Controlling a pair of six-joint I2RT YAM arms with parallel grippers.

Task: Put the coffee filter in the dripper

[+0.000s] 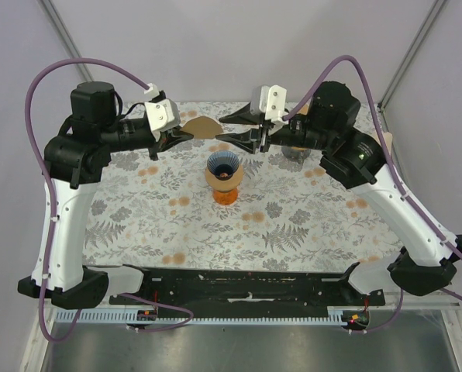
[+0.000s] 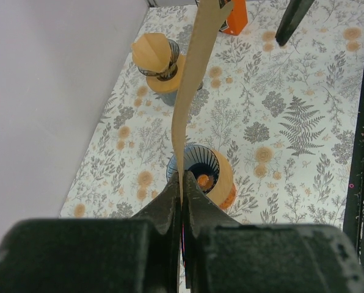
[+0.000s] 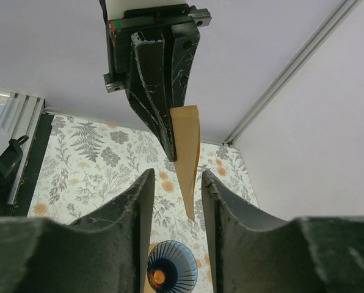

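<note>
A tan paper filter (image 1: pixel 201 127) is held at its edge by my left gripper (image 1: pixel 184 136), which is shut on it; in the left wrist view it rises as a thin strip (image 2: pixel 193 67). My right gripper (image 1: pixel 235 129) stands part open just right of the filter, its fingers apart and pointed at it. Below sits the dripper (image 1: pixel 223 174), a ribbed cone on a tan ring with an orange base, also visible in the right wrist view (image 3: pixel 176 262).
A tan-topped container (image 2: pixel 157 58) stands at the back right of the patterned mat (image 1: pixel 138 217), with a pale tan stack (image 1: pixel 384 147) at the right edge. The mat's front part is clear.
</note>
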